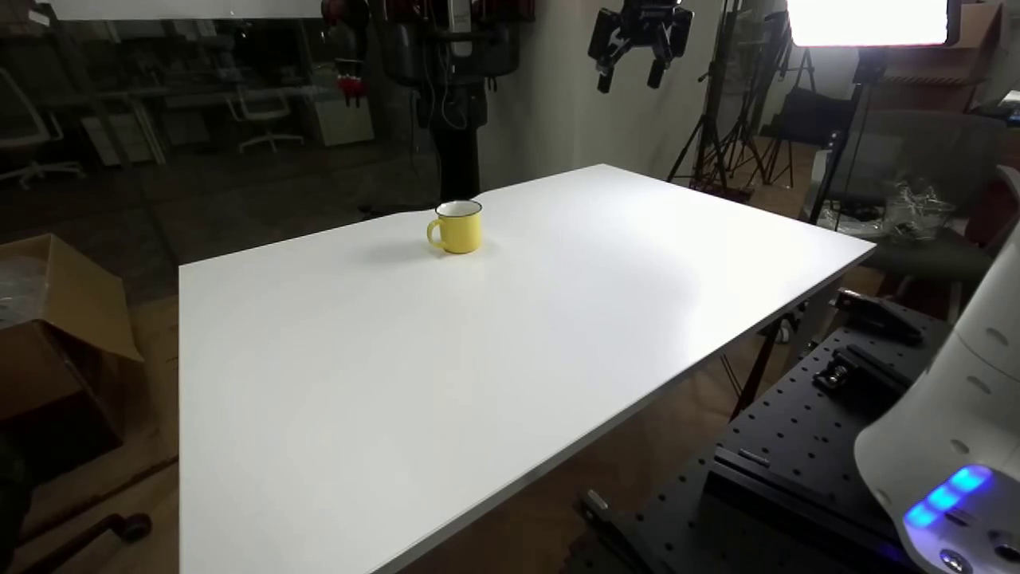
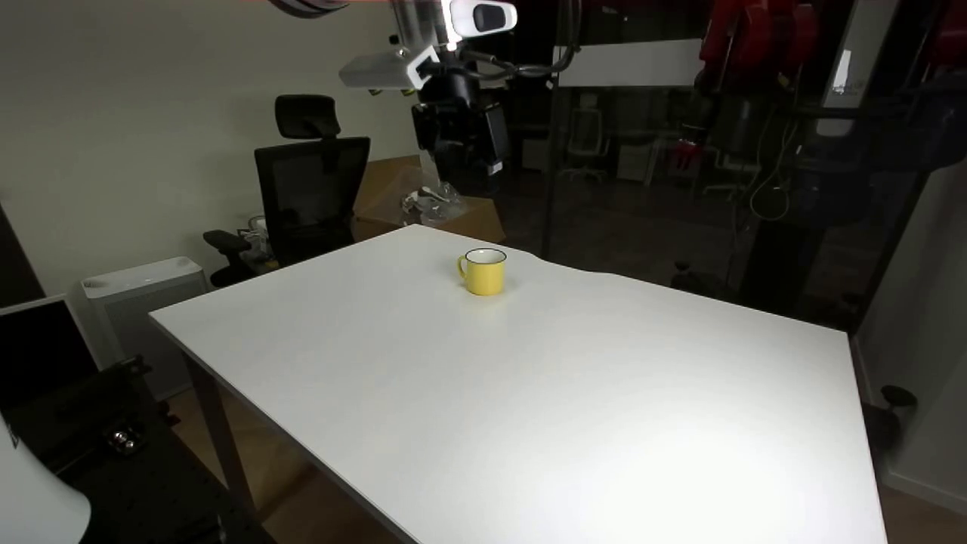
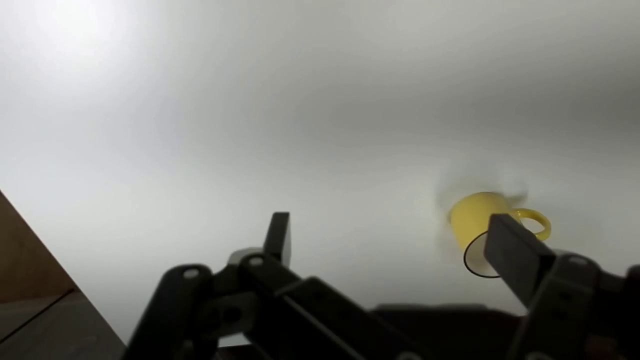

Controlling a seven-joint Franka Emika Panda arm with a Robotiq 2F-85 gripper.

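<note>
A yellow mug with a dark rim and white inside stands upright near the far edge of the white table. Its handle points left in both exterior views. High above the tabletop, well clear of the mug, my gripper is open and empty. From the second exterior side the gripper hangs at the top, above the mug. In the wrist view the mug sits at lower right, its rim partly covered by one of the fingers.
Apart from the mug the tabletop is bare, with wide free room around it. A cardboard box stands on the floor off the table's left end. A black perforated bench carries the arm's base.
</note>
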